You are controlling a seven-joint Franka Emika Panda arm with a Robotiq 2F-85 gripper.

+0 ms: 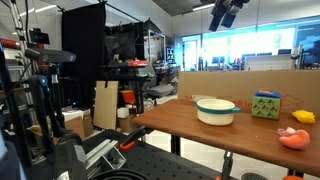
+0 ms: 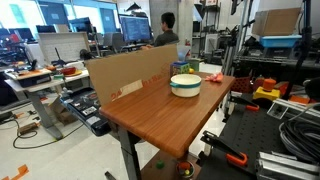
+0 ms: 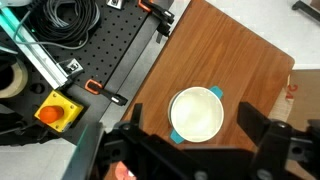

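A round white pot (image 1: 215,111) with teal handles stands on the wooden table (image 1: 170,122); in the wrist view the same white pot (image 3: 196,114) shows its pale round top from above. My gripper is open, its two dark fingers wide apart with nothing held between them. High over the table, the dark arm (image 1: 226,13) enters exterior view 1 from the top, well clear of the pot.
Right of the pot are a blue-and-green box (image 1: 265,105), a yellow item (image 1: 303,117) and a pinkish object (image 1: 295,138). A cardboard panel (image 2: 130,81) lines the table's far side. Wood around the pot's near side is bare.
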